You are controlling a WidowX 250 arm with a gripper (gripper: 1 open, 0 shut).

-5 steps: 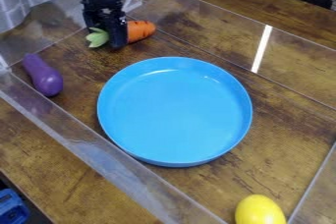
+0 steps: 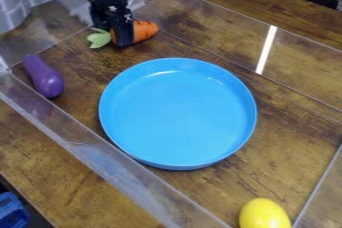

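My black gripper point(image 2: 114, 28) is at the top left, low over an orange toy carrot point(image 2: 140, 32) with green leaves point(image 2: 99, 39), its fingers open around or just beside the carrot near the leafy end; whether they touch it is unclear. A blue plate point(image 2: 178, 112) lies in the middle. A purple eggplant point(image 2: 44, 76) lies to the left.
A yellow lemon point(image 2: 263, 214) is at the bottom right. Clear low walls surround the wooden surface point(image 2: 254, 102). A blue object point(image 2: 8, 210) sits outside at the lower left. The area right of the plate is mostly free.
The gripper has shifted very slightly around the carrot; the other objects have not moved.
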